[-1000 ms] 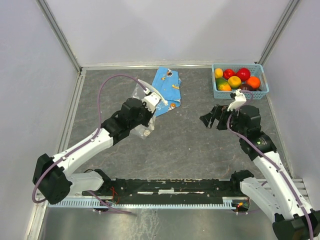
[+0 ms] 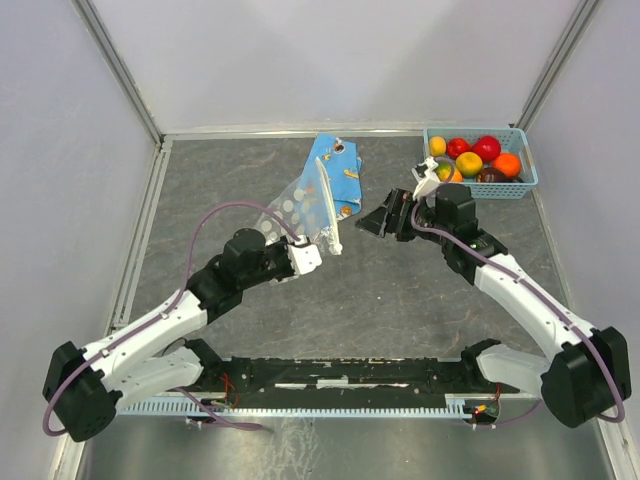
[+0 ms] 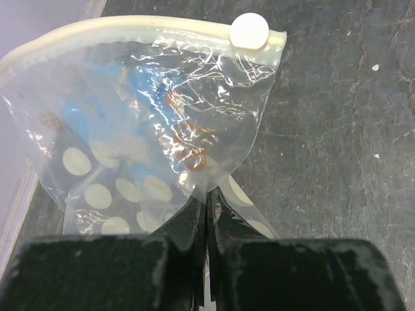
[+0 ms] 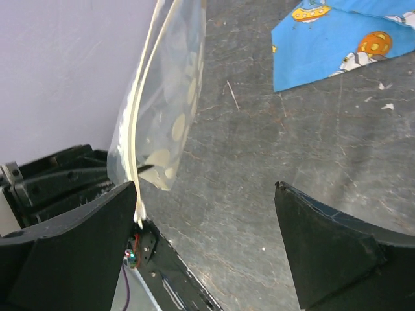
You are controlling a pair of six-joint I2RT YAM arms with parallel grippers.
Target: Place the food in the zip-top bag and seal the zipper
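A clear zip top bag with pale dots hangs from my left gripper, which is shut on its film below the zipper. In the left wrist view the cream zipper strip runs across the top, with a round white slider near its right end. No food shows in the bag. My right gripper stands open to the right of the bag, apart from it. In the right wrist view nothing is between its fingers, and the bag appears beyond the left one.
At the back right, a light blue basket holds several fruits and vegetables. Behind the bag lies a folded blue printed cloth. The grey tabletop is clear in front and between the arms.
My left gripper has moved down and slightly left, tipping the bag so its zipper strip stands steeper. The right gripper has come leftward toward the bag, and stays open.
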